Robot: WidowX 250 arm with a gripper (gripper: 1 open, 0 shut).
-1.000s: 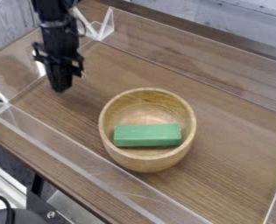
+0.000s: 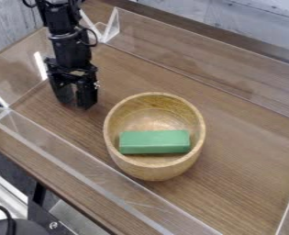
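My black gripper (image 2: 71, 92) reaches down from the top left to low over the wooden table at the left of the camera view. Its fingers are dark and small, and whether anything sits between them is hard to tell. A round wooden bowl (image 2: 132, 107) stands to the right of it, with a green block (image 2: 154, 141) lying inside.
The wooden table (image 2: 238, 83) is clear on the right and at the back. Clear strips or edges run along the left and front, with some dark cable at the bottom left.
Over the last second the arm and gripper have come down and toward the front of the table, nearer the bowl. The bowl and green block have not moved.
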